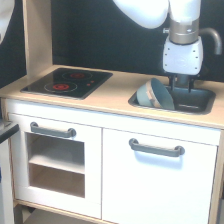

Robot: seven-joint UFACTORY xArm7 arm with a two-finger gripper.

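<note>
In the camera view, a blue-grey bowl or pot (146, 96) leans tilted in the left part of the dark sink (198, 102). My gripper (182, 81) points down over the sink, just to the right of the tilted vessel and close to its upper edge. The dark fingers are apart, with the dark sink behind them. Whether they touch the vessel cannot be made out.
A toy kitchen counter (115, 93) holds a black stovetop (68, 82) on the left. The faucet (212, 38) rises behind the sink at the right. Below are an open shelf (58, 155) and a white door with a dark handle (157, 149).
</note>
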